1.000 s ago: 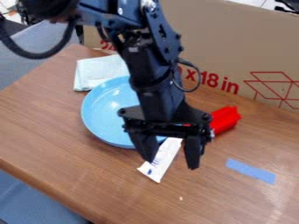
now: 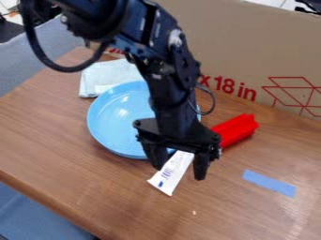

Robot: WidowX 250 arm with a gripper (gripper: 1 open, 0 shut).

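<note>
My black gripper [image 2: 178, 164] hangs open at the centre, its fingers over the upper part of a white tube or packet [image 2: 168, 179] that lies on the wooden table. A blue plate [image 2: 111, 125] sits to the left, partly behind the arm. A red cylindrical object [image 2: 236, 128] lies to the right behind the gripper, partly hidden by it. Whether the fingers touch the white item is unclear.
A folded light cloth [image 2: 107, 77] lies at the back left. A cardboard box [image 2: 264, 61] stands along the back. A strip of blue tape [image 2: 268, 183] is on the right of the table, whose front left is clear.
The arm has moved down towards the table from where it was, uncovering more of the red object. The objects on the table look unmoved.
</note>
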